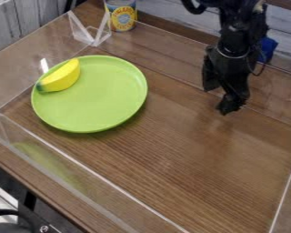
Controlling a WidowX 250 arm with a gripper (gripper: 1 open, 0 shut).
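The black robot gripper (221, 86) hangs low over the wooden table (173, 173) at the upper right, its fingers pointing down and slightly apart. Whether anything is between them is hard to make out in the dark shapes. A blue object (267, 45) sits behind the arm at the back right, partly hidden by it. A green plate (94, 100) lies on the left, with a yellow object (61, 75) on its upper-left edge.
A can (120, 13) stands at the back, with a clear plastic piece (91, 27) left of it. Black cables (15, 217) show at the lower left corner. The front and middle of the table are clear.
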